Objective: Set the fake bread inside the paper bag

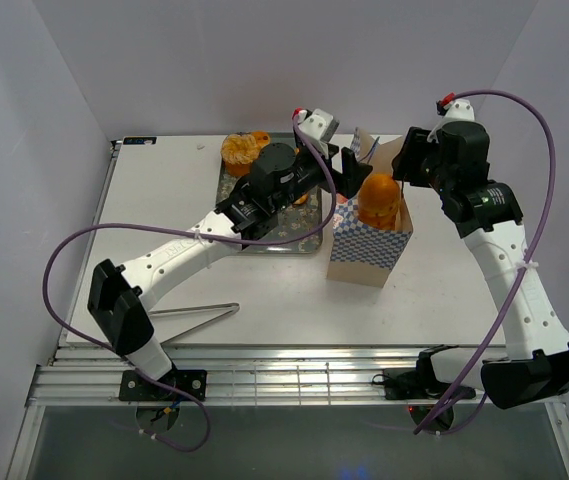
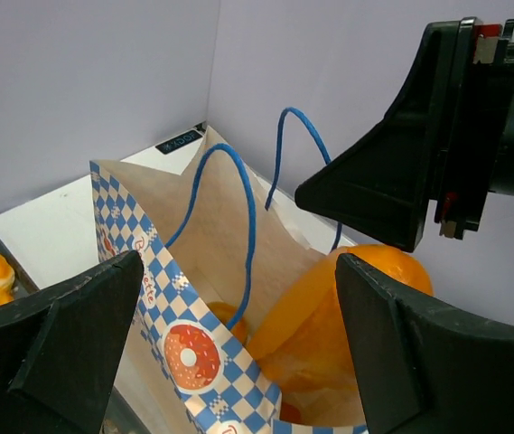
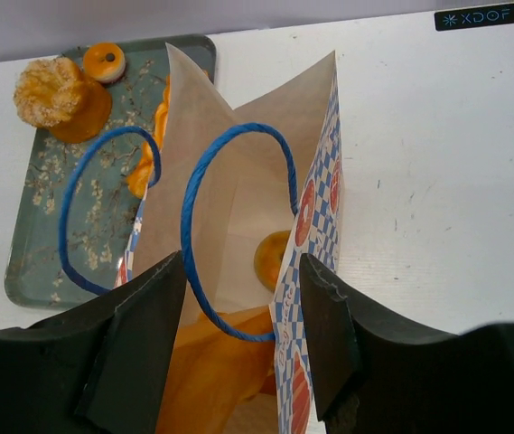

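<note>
The paper bag [image 1: 364,252], blue-and-white checked with blue rope handles, stands upright on the table with its mouth open. Inside it, a large orange-brown bread [image 1: 377,196] sticks up near the rim, and a smaller round bread [image 3: 271,259] lies deeper. Over the bag's left rim is my left gripper [image 1: 352,172], open, with bag and handle showing between its fingers in the left wrist view. At the right rim, my right gripper is part open, its fingers on either side of a handle and the right bag wall; contact cannot be told.
Left of the bag lies a dark tray [image 3: 23,262] holding a round crusty bread [image 1: 239,154], a small round piece [image 3: 104,62] and a braided bread [image 3: 151,145]. Metal tongs [image 1: 199,318] rest at the front left. Right of the bag, the table is clear.
</note>
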